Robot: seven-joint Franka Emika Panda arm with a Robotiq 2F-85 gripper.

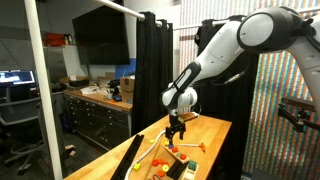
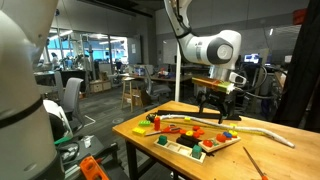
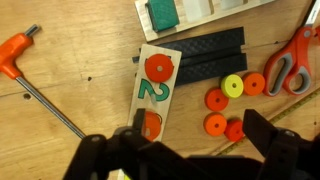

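Note:
My gripper is open over the table, its two dark fingers wide apart with nothing between them. Below it in the wrist view lies a wooden board marked with a green 2, carrying an orange disc [image 3: 159, 68] near its top and another orange disc [image 3: 151, 125] lower down by the left finger. To the right, loose on the wood, are a yellow disc [image 3: 232, 86] and several orange-red discs, some close to the right finger. In exterior view 2 the gripper [image 2: 213, 108] hangs above the scattered pieces, touching none that I can make out.
Scissors with red handles [image 3: 296, 62] lie at the right of the wrist view, and an orange-handled hex key [image 3: 14, 52] at the left. A wooden tray with a green block [image 3: 163, 13] and black strips [image 3: 205, 57] lie toward the top. Bare wood shows around the hex key.

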